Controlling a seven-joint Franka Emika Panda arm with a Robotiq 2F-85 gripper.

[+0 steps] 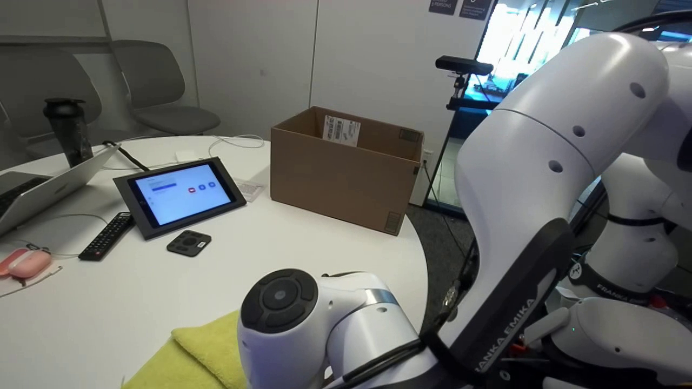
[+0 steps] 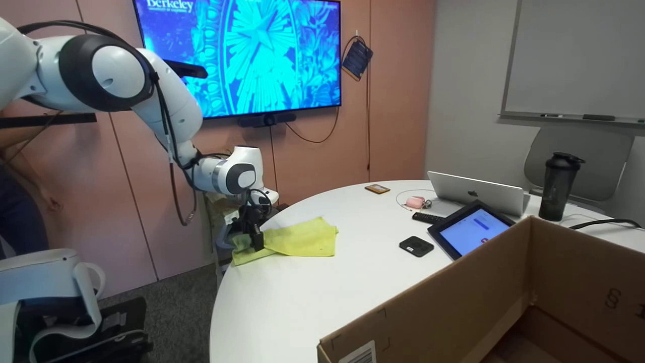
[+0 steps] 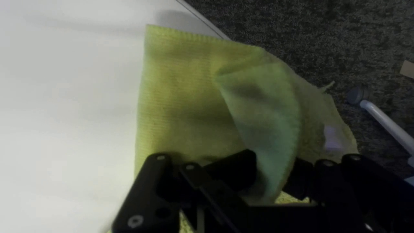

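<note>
A yellow-green cloth (image 2: 307,237) lies on the white round table, at its left edge in exterior view 2. My gripper (image 2: 254,235) is low over the cloth's left end, fingers pointing down. Seen from the wrist, a raised fold of the cloth (image 3: 260,112) runs between the black fingers, and the gripper is shut on it. Part of the cloth reaches past the table edge, above the dark carpet. In exterior view 1 the arm's wrist hides the fingers and much of the cloth (image 1: 201,353).
An open cardboard box (image 1: 344,172) stands at the table's far side. A tablet (image 1: 181,194), a black remote (image 1: 107,236), a small black device (image 1: 188,243), a laptop (image 1: 58,185) and a dark bottle (image 1: 70,133) occupy another side. The table's middle is clear.
</note>
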